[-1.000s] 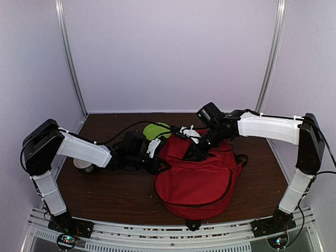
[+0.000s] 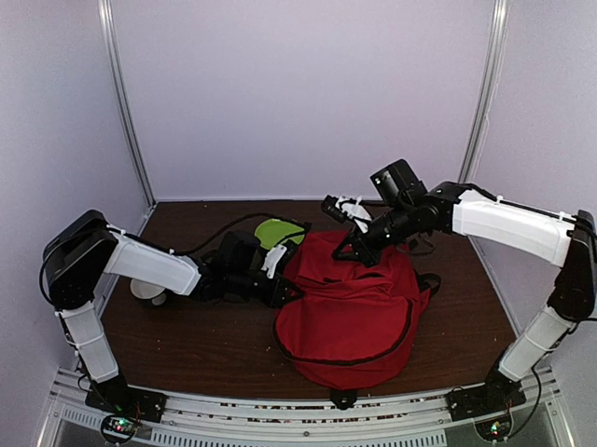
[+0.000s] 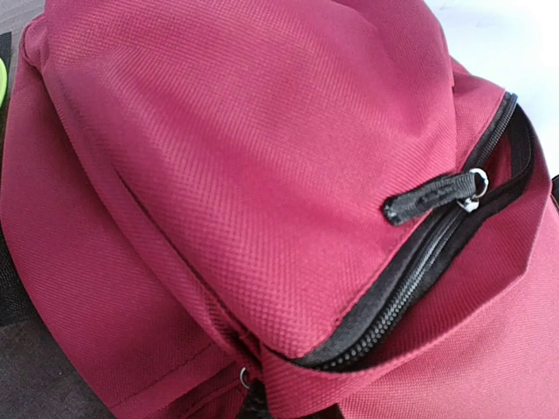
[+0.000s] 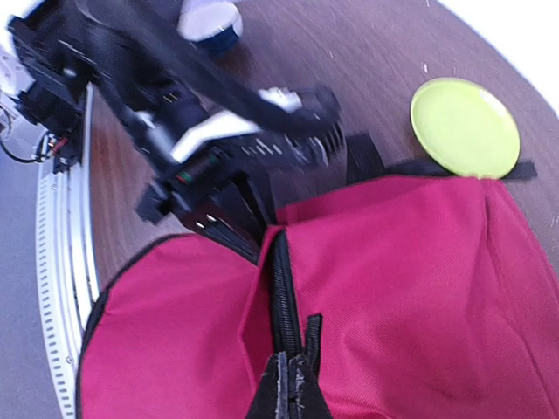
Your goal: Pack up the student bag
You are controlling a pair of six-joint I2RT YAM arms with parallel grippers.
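Note:
A red backpack (image 2: 345,326) lies on the table, its front pocket zipper (image 3: 410,279) partly open with a black pull tab (image 3: 428,196). My left gripper (image 2: 285,292) is shut on the bag's fabric at its left side, at one end of that zipper. My right gripper (image 2: 350,251) is shut over the bag's upper part; in the right wrist view its fingertips (image 4: 301,375) are together near the zipper pull, with nothing visible between them.
A green plate lies behind the bag at the back left. A white and blue cup (image 4: 214,26) stands at the left, behind my left arm. The table right of the bag is clear.
My right arm has moved up and to the right from where it was about a second ago. My left arm and the bag look almost unchanged.

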